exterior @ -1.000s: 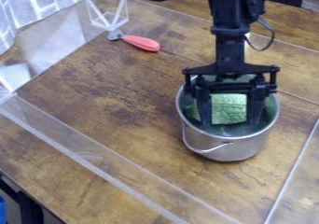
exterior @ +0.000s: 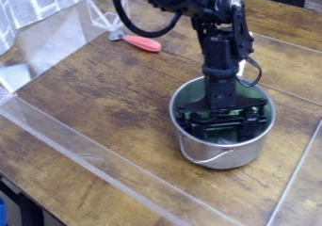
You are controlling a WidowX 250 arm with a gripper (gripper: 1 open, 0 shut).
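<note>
My black gripper [exterior: 220, 117] is lowered inside a steel pot [exterior: 220, 151] with a wire handle, right of centre on the wooden table. A green item [exterior: 251, 107] inside the pot is mostly hidden under the gripper body, so I cannot tell whether the fingers are on it or how they stand.
A pink-handled tool [exterior: 142, 43] lies at the back left, beside the arm. Clear plastic panels edge the left and right of the table, whose left-middle area is bare. A white strip shows just behind the pot, partly hidden.
My gripper has moved down into the pot, and the green item that showed between and below the fingers is now largely covered.
</note>
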